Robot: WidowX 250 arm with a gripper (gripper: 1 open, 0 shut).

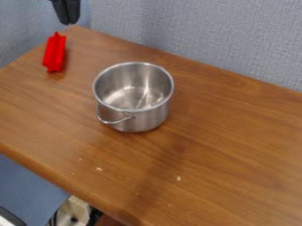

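Observation:
A red, elongated object [55,51] lies on the wooden table at the back left. Above it, at the top edge of the view, the dark gripper [66,12] is mostly out of frame; only its lower tips show, apart from the red object, and its opening cannot be made out. A steel pot [133,98] with a wire handle stands near the middle of the table.
The wooden table [224,159] is clear to the right of the pot and in front of it. A grey textured wall [213,35] runs behind. The table's left edge drops to a blue-grey area at lower left.

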